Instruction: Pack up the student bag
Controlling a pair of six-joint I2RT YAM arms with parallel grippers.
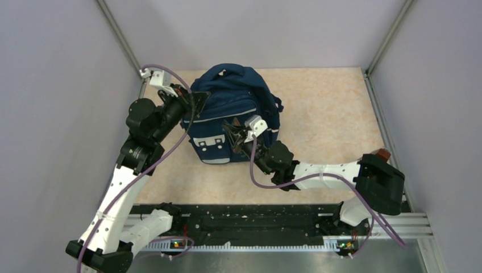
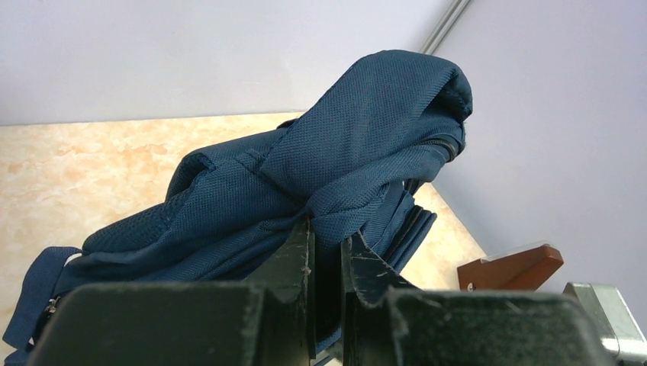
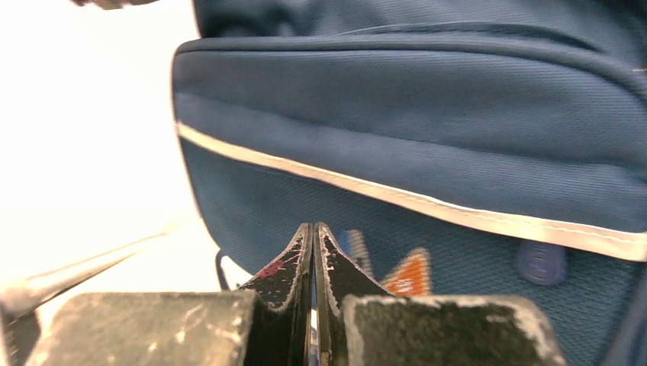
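Observation:
The navy student bag (image 1: 227, 108) stands at the table's middle-left, its pale-trimmed front facing the robot. At its upper left, my left gripper is shut on a fold of the bag's cloth. My right gripper is shut in front of the bag's face, with nothing between its meeting fingertips. Above those tips in the right wrist view runs a cream trim strip (image 3: 366, 185), with an orange patch (image 3: 410, 273) beside them. No zipper pull is between the fingers; a small pale bit (image 3: 639, 70) at that view's right edge is too cut off to identify.
A brown object (image 1: 383, 154) lies at the table's right edge, partly behind the right arm. Bare table (image 1: 324, 114) stretches right of the bag. Purple cables (image 1: 341, 178) trail along both arms.

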